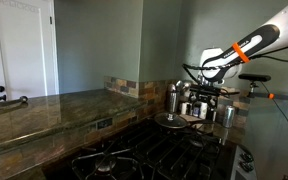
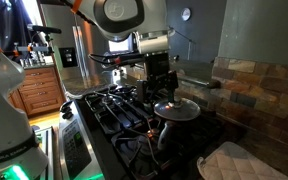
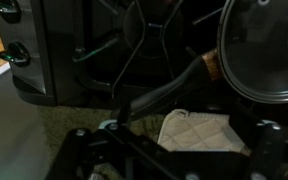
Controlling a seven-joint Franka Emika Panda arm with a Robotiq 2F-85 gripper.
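Observation:
A pan with a glass lid [image 2: 181, 108] rests on the stove; its dark handle [image 2: 165, 134] points toward the front. In the wrist view the lid [image 3: 269, 45] fills the upper right and the handle [image 3: 172, 90] slants down and left from it. My gripper [image 2: 159, 85] hangs above the stove by the pan, apart from the handle. Its fingers stand wide at the bottom of the wrist view, one finger [image 3: 72, 150] on the left, open with nothing held. In the first exterior view the gripper [image 1: 211, 93] is to the right of the lidded pan [image 1: 170, 120].
A quilted pale pad [image 2: 236, 164] lies on the counter beside the stove. Black burner grates [image 1: 134, 145] cover the cooktop, with knobs [image 3: 17, 53] along its edge. Jars and canisters [image 1: 228, 116] stand near the tiled wall. The long counter [image 1: 59, 112] is mostly clear.

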